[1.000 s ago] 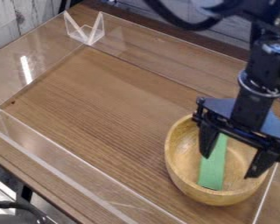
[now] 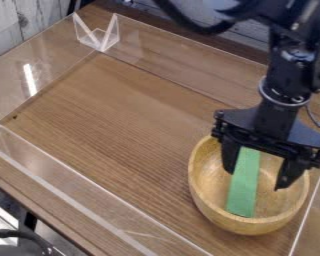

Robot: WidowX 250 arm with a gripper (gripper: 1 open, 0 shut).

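A wooden bowl (image 2: 212, 175) stands on the right of the table in the camera view, with a green oblong object (image 2: 242, 190) lying inside it. My dark gripper (image 2: 268, 152) hangs just over the bowl, open, its two fingers spread left and right above the green object and partly hiding the bowl's back.
The wooden table (image 2: 103, 120) is bare to the left. A clear plastic holder (image 2: 99, 35) stands at the back left corner. Edge rails run along the left and front left.
Over the last second my gripper has moved slightly left above the green object.
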